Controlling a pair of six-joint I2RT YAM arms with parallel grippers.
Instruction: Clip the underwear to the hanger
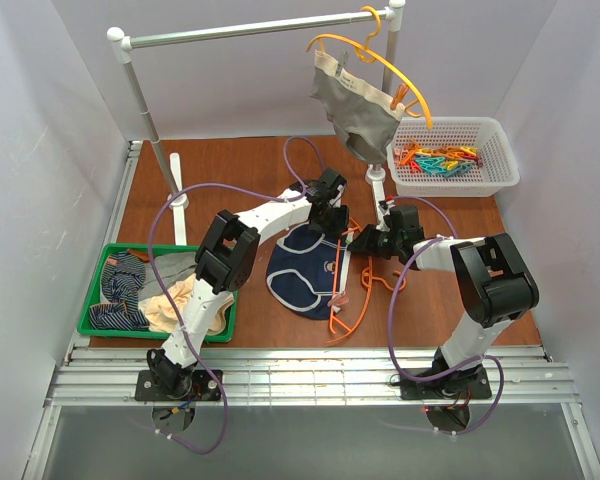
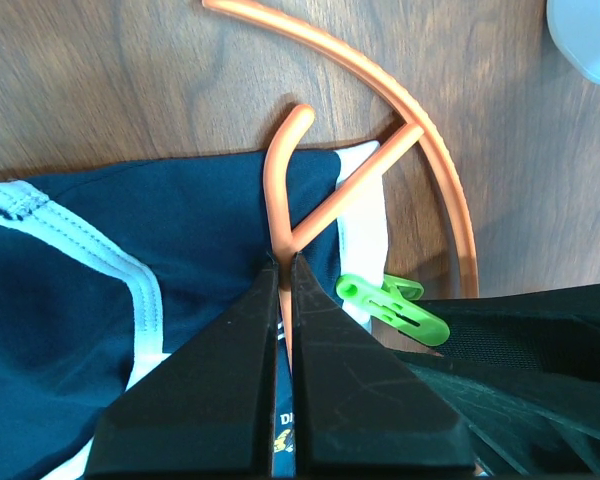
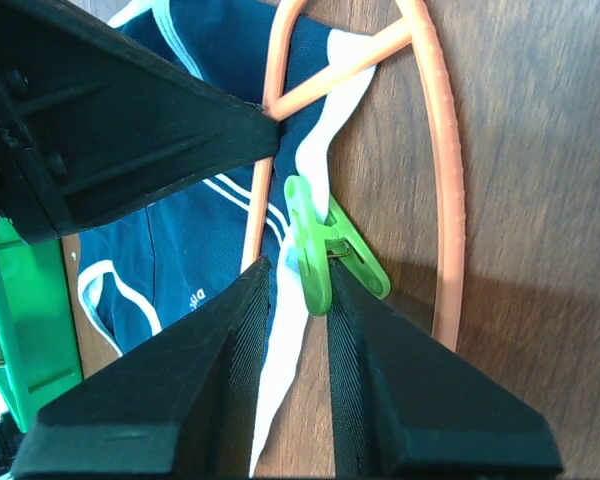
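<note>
Navy underwear [image 1: 295, 265] with white trim lies on the table, an orange hanger [image 1: 345, 325] along its right side. My left gripper is shut at the hanger's thin rod, where it meets a short branch. A green clip [image 3: 310, 240] sits at the white waistband edge, between the fingertips of my right gripper, whose fingers are part open; whether they grip it firmly is unclear. A pink clip [image 1: 339, 300] sits lower on the waistband in the top view.
A green basket [image 1: 88, 325] of clothes is at the left, a white basket [image 1: 490, 170] of clips at back right. A rack [image 1: 240, 30] holds another hanger with grey underwear [image 1: 355, 110]. The table right of my right gripper is mostly clear.
</note>
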